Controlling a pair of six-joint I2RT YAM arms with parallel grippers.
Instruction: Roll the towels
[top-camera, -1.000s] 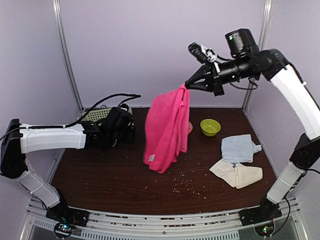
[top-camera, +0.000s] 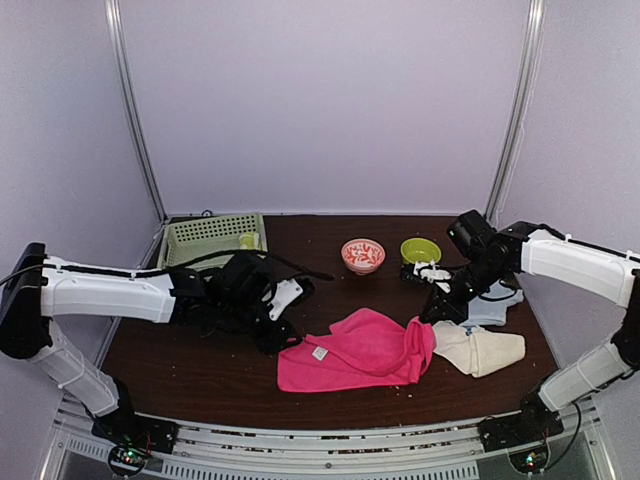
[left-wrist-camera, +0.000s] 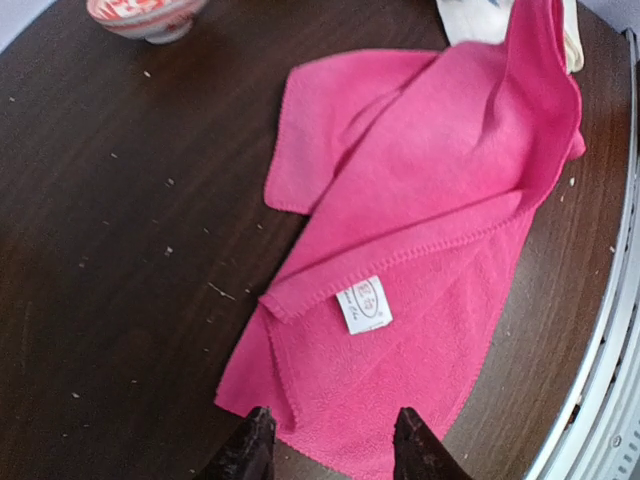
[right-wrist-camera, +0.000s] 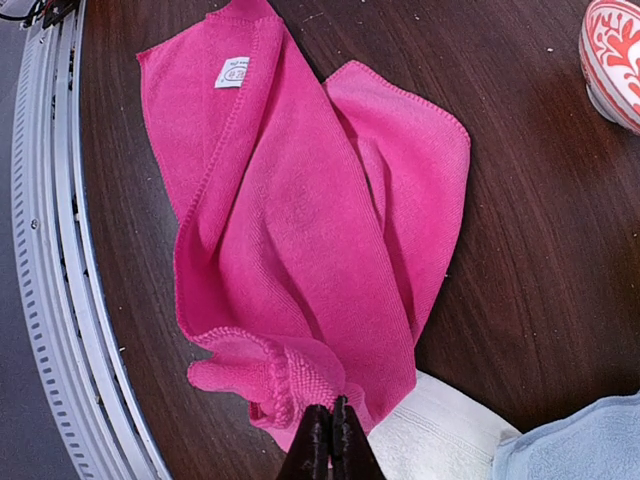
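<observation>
A pink towel (top-camera: 350, 360) lies crumpled at the front middle of the table, its white label (left-wrist-camera: 365, 305) facing up. My right gripper is shut on a bunched end of it at the right, over the cream towel (top-camera: 480, 350). My left gripper is above the pink towel's left end, fingers apart with nothing seen between them. A light blue towel (right-wrist-camera: 570, 445) lies behind the cream one.
A red-patterned bowl (top-camera: 363, 255) and a green bowl (top-camera: 420, 248) stand at the back. A pale green basket (top-camera: 185, 242) is at the back left. The table's front left is clear.
My right gripper has lowered the hanging pink towel onto the table. My left gripper has moved from near the basket down and right to over the towel's left end.
</observation>
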